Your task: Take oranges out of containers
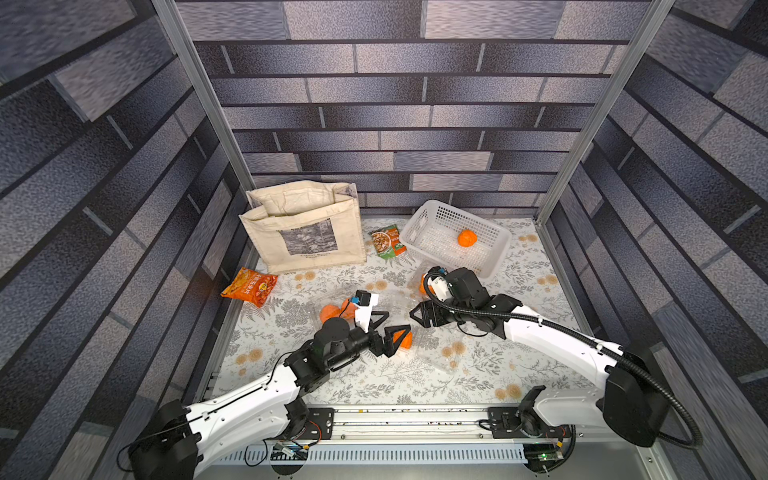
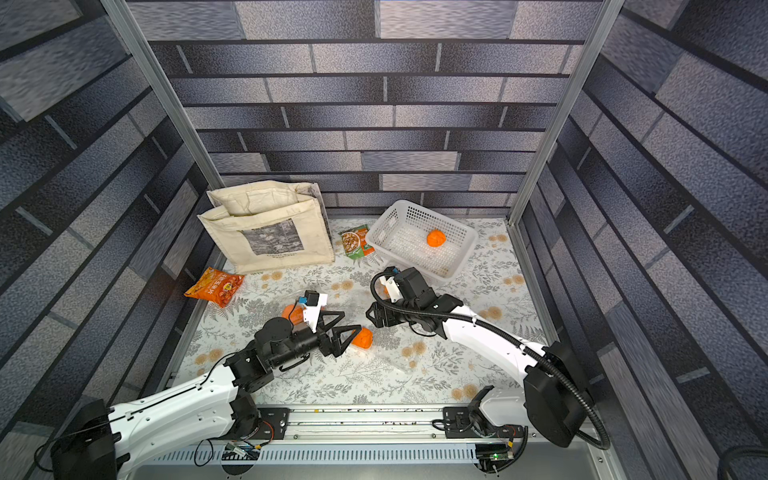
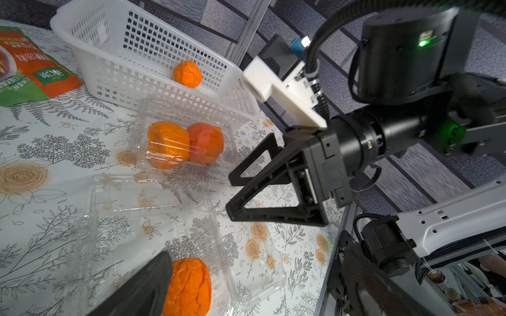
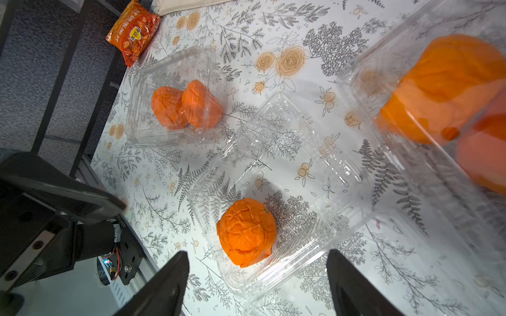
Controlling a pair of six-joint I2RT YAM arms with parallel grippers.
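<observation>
One orange sits in the near corner of the opened clear container at mid-table. My left gripper is open close to that orange, a finger partly in front of it in the top left view. Above the same container my right gripper hangs open and empty. Two oranges lie in a clear container on the left; two more oranges are in a clear container beside the white basket. A single orange rests inside that basket.
A beige bag stands at the back left. An orange snack packet lies left of it, and a green and orange packet between bag and basket. The table's front right is clear.
</observation>
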